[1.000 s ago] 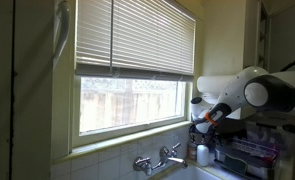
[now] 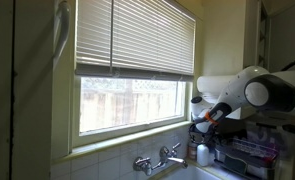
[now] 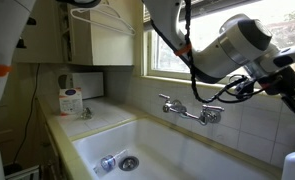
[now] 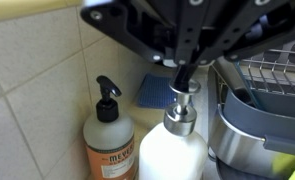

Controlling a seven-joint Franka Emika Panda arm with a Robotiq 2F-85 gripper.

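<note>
In the wrist view, a white bottle [image 4: 173,155] with a metal pump [image 4: 186,103] stands upright below my gripper. The dark fingers are shut and their tips are right over the pump head; I see nothing between them. Whether the tips touch the pump, I cannot tell. Beside it, nearer the tiled wall, is a clear soap bottle [image 4: 110,135] with a black pump and an orange label. Exterior view 1 shows the white bottle [image 2: 203,155] under the arm at the counter's right end.
A grey dish rack [image 4: 257,130] stands close on the right of the white bottle, and a blue cloth or sponge [image 4: 157,92] lies behind. The white sink [image 3: 177,150] is empty but for a small clear bottle lying on its side near its drain. Wall taps [image 3: 190,110] jut out above it.
</note>
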